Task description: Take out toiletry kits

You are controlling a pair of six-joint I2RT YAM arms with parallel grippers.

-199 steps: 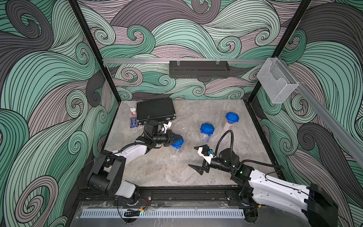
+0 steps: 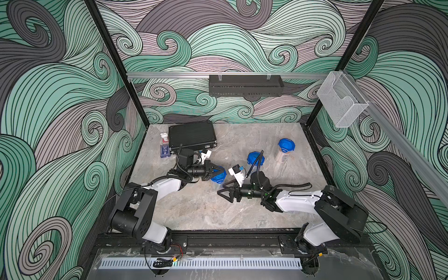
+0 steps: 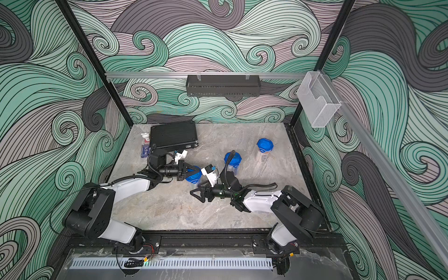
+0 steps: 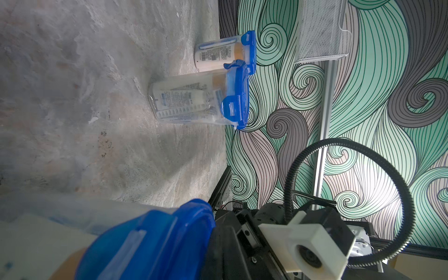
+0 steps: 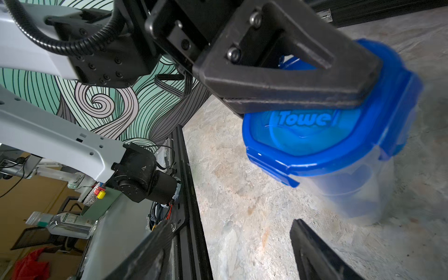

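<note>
Three clear canisters with blue lids stand upright on the grey table. The nearest canister (image 2: 218, 177) has my left gripper (image 2: 221, 169) over its lid; that gripper is shut, and its dark fingers (image 5: 298, 91) lie across the lid top. The lid reads "Towe..." in the right wrist view. My right gripper stands open beside this canister, nothing between its spread fingertips, low on its front-right side in the top views. Farther right are the middle canister (image 4: 186, 99), partly behind the right arm from above, and the far canister (image 4: 217, 53); printed contents show inside both.
A closed black case (image 2: 192, 135) lies at the back left, next to a pump bottle (image 2: 164, 146). A black tray (image 2: 246, 85) and a white mesh basket (image 2: 343, 99) hang on the rails. Open table lies at the front left and back centre.
My right gripper has moved left and slightly back, up to the nearest canister, staying open; its arm now overlaps the middle canister. The left arm shows hardly any movement.
</note>
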